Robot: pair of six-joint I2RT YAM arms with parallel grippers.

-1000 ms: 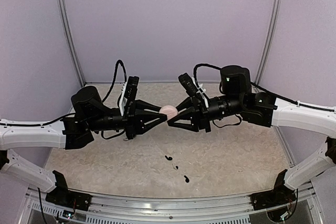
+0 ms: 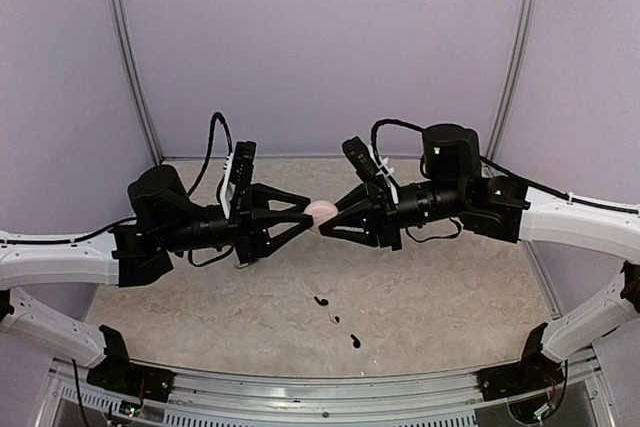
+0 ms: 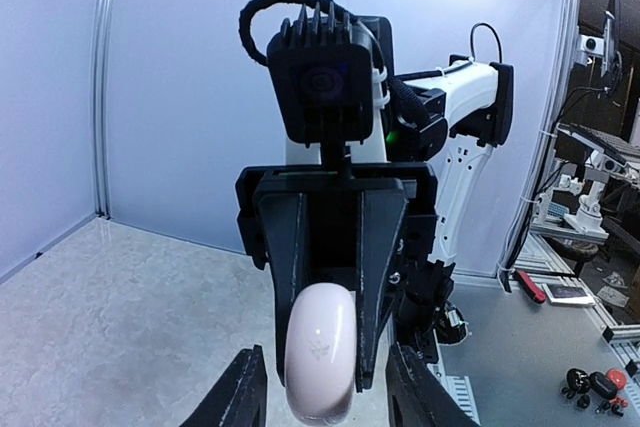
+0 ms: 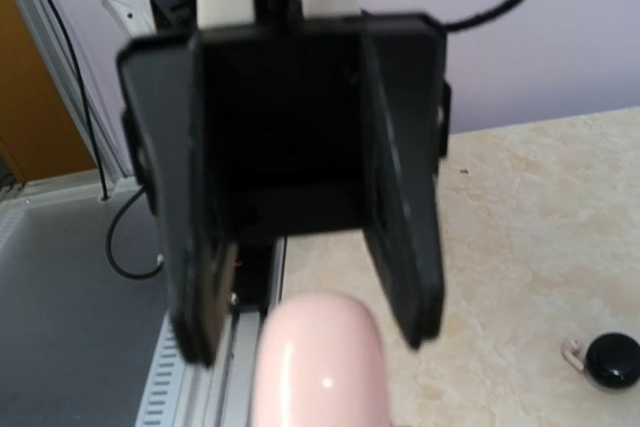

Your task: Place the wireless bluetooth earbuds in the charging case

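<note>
A glossy pink charging case is held in mid-air between the two arms, its rounded end towards the left arm. My right gripper is shut on it; in the left wrist view its dark fingers flank the case. Facing it, my left gripper is open, with a gap between its fingers and the case just beyond their tips. On the table lie two black earbuds. Whether the case lid is open cannot be told.
A small dark piece lies between the earbuds. In the right wrist view a round black piece rests on the marbled table. Most of the tabletop is bare. A metal rail runs along the front edge.
My left gripper's fingers have spread wider, and that arm has drawn back slightly to the left, away from the case. The right arm and case are almost still.
</note>
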